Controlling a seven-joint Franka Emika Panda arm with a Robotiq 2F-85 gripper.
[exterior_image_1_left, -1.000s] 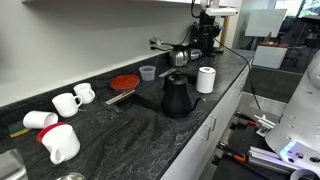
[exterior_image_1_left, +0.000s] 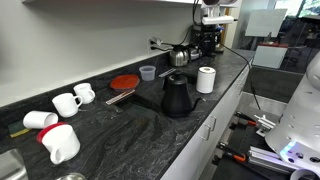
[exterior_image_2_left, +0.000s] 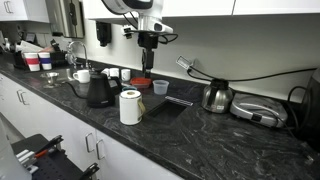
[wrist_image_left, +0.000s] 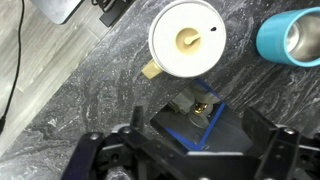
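Note:
My gripper stands open, its dark fingers (wrist_image_left: 128, 132) far apart at the bottom of the wrist view with nothing held between them. Beyond the fingers lies a round white thing with a tan centre (wrist_image_left: 187, 38). A teal cup (wrist_image_left: 290, 38) sits at the upper right. Between the fingers, farther down, a dark basin with blue edges (wrist_image_left: 218, 118) shows. In exterior view 2, the gripper (exterior_image_2_left: 147, 72) hangs in the air above the counter, and a white roll-like canister (exterior_image_2_left: 131, 107) stands below it near the front edge.
A black gooseneck kettle (exterior_image_1_left: 177, 97) stands beside the white canister. Mugs (exterior_image_1_left: 67, 104), a red plate (exterior_image_1_left: 125, 82) and a clear tub (exterior_image_1_left: 148, 73) are along the counter. A steel kettle (exterior_image_2_left: 217, 96) and a toaster (exterior_image_2_left: 258, 110) stand by the wall. The counter's front right is bare.

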